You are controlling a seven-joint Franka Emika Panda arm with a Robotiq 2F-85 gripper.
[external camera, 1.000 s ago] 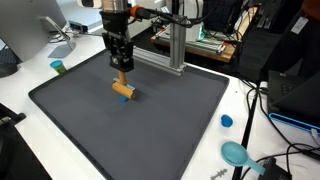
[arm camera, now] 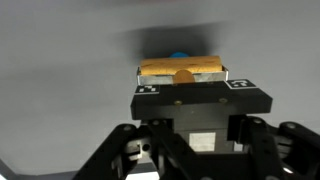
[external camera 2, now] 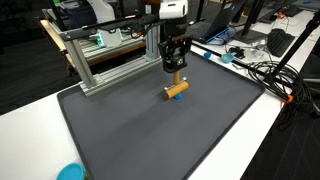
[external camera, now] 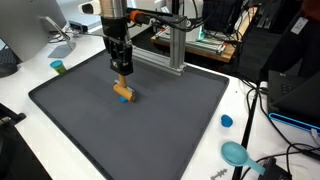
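My gripper (external camera: 121,70) points down, shut on the upright handle of a small wooden mallet (external camera 2: 177,91). The mallet's cylindrical head hangs at the bottom, just above or touching the dark grey mat; I cannot tell which. A small blue object (external camera 2: 179,97) shows low beside the head, partly hidden by it. In the wrist view the wooden head (arm camera: 183,67) lies crosswise beyond the gripper, with a bit of the blue object (arm camera: 179,55) past its far side. Most of the handle is hidden by the fingers.
The dark mat (external camera: 160,125) is otherwise largely clear around the gripper. A green cup-like item (external camera: 58,67) stands at its far left edge. To the right, off the mat, are a small blue piece (external camera: 227,121) and a teal round item (external camera: 238,155). Cables (external camera 2: 275,72) lie beyond the mat.
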